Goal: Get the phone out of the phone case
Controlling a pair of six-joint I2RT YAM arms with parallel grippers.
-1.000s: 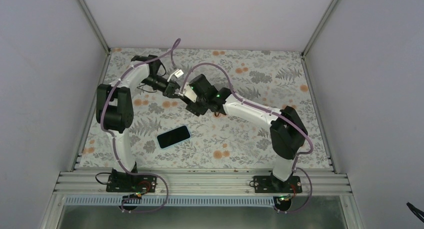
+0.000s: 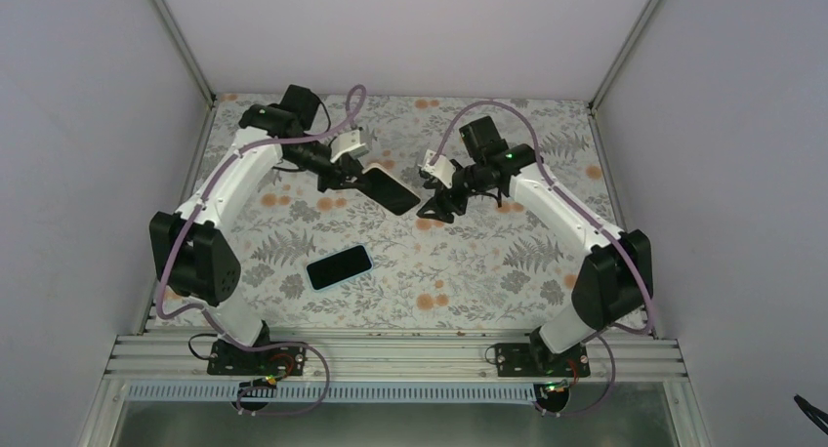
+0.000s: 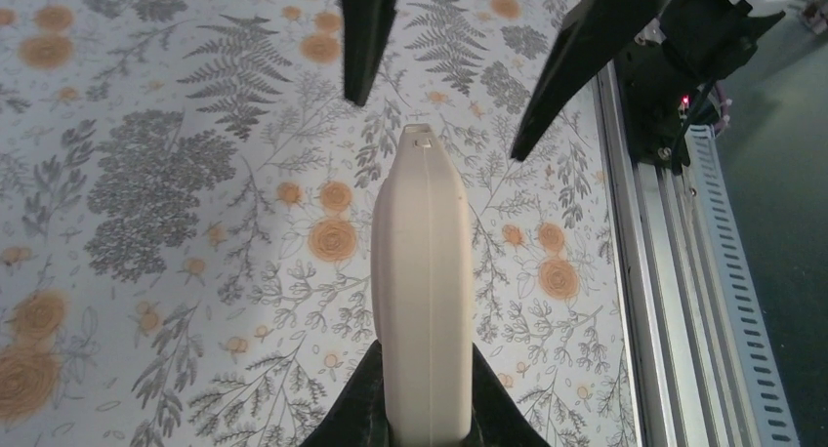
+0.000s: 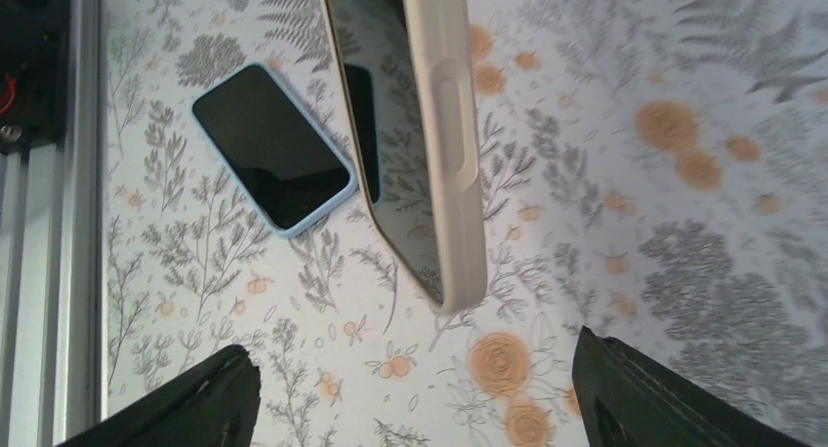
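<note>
My left gripper [image 2: 347, 179] is shut on a phone case [image 3: 423, 271], white-edged with a dark interior, held in the air near the table's middle. In the right wrist view the case [image 4: 454, 174] stands tilted, its pale side frame toward the camera; whether a phone sits inside is hard to tell. My right gripper [image 2: 436, 205] hangs just right of the case, fingers apart, nothing between them. A dark-screened phone with a light blue edge [image 2: 338, 267] lies on the table at the lower left of centre.
The floral table [image 2: 517, 271] is mostly clear around the phone. Its front metal rail [image 2: 430, 338] runs between the two arm bases, and walls enclose the back and sides.
My right gripper has drawn back to the right, away from the case. The left arm has shifted and turned, bringing the case into clearer view from above.
</note>
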